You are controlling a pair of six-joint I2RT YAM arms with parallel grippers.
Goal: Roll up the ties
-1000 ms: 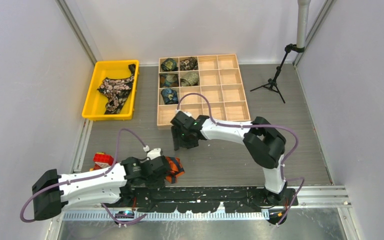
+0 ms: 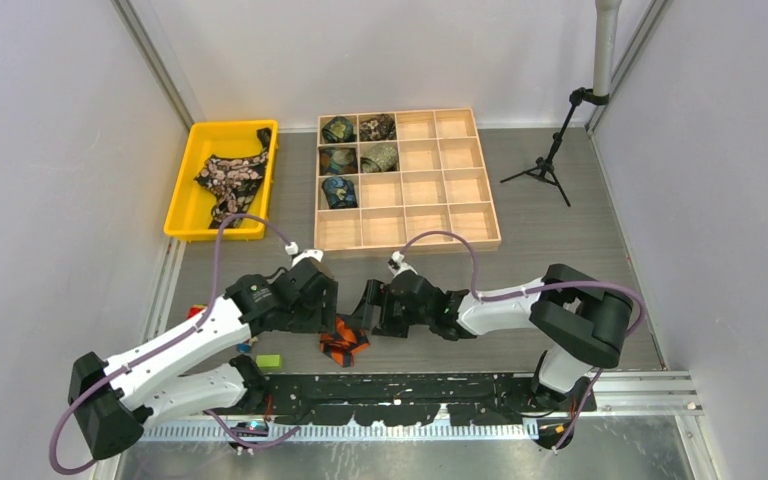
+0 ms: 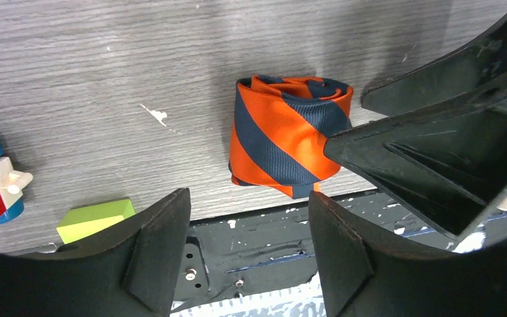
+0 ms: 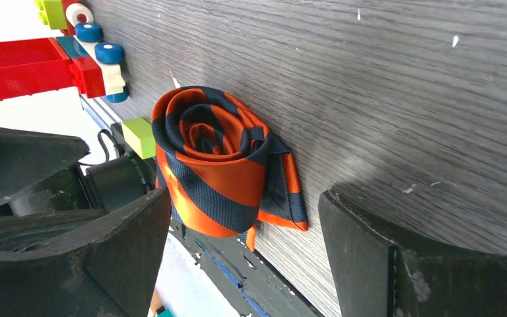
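Note:
A tie with orange and dark blue stripes [image 2: 342,343] lies rolled into a bundle on the grey table, close to its front edge. The left wrist view shows the rolled tie [image 3: 284,135] beyond my left gripper, whose fingers stand apart with nothing between them. From the right, the fingers of my right gripper [image 2: 365,308] reach to the roll, spread open. In the right wrist view the coil [image 4: 214,165] and a loose flap show in and beyond the gap of the right gripper; whether a finger touches the cloth, I cannot tell.
A wooden divided box [image 2: 407,246] at the back holds several rolled ties on its left side. Beside it, a yellow bin [image 2: 173,222] contains a dark floral tie [image 2: 235,185]. Toy blocks, including a green block [image 2: 269,361], lie left of the roll.
The right arm has come forward from near the divided box to the rolled tie. My left gripper has moved back from the table's front edge and slightly right.

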